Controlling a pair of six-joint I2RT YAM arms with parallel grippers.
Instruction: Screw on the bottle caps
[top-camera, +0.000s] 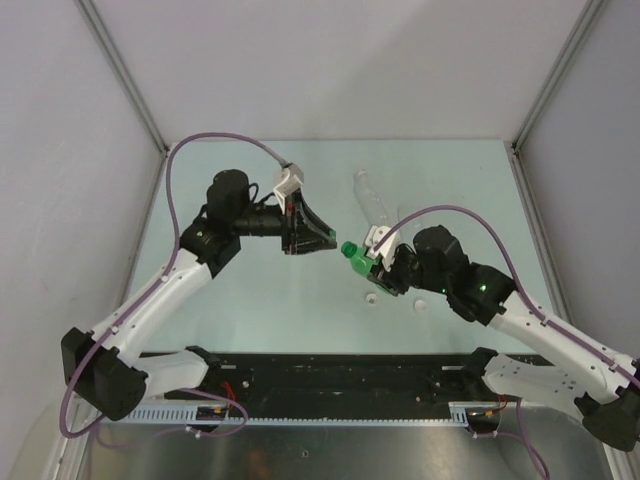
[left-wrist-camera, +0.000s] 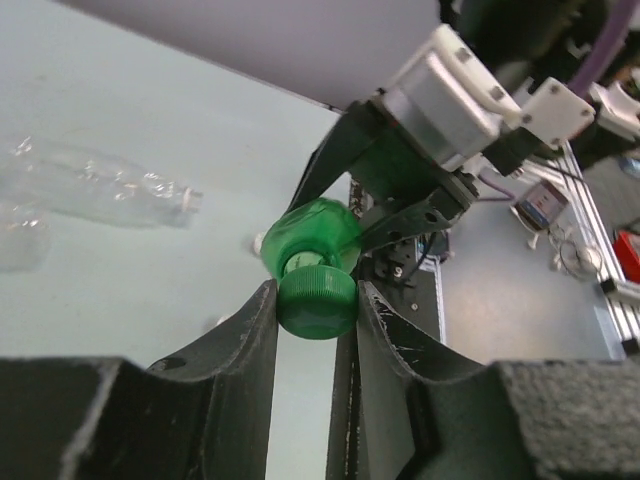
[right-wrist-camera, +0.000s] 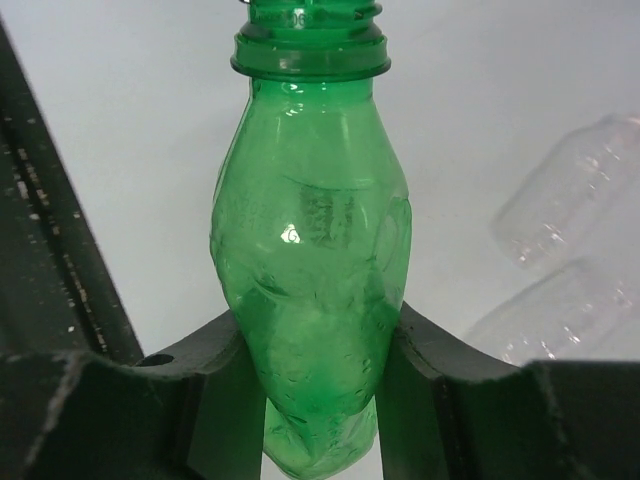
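Note:
My left gripper (top-camera: 322, 238) is shut on a green cap (left-wrist-camera: 316, 300), facing the neck of a green bottle (top-camera: 360, 262) a short way to its right in the top view. My right gripper (top-camera: 384, 272) grips that bottle round its body; the right wrist view shows it upright between the fingers, its threaded neck at the top edge. In the left wrist view the cap hides much of the bottle's mouth, so I cannot tell their gap there.
Clear bottles (top-camera: 369, 195) lie at the back of the pale table (top-camera: 220, 300). Two small white caps (top-camera: 420, 305) lie toward the front. The left and middle of the table are mostly clear.

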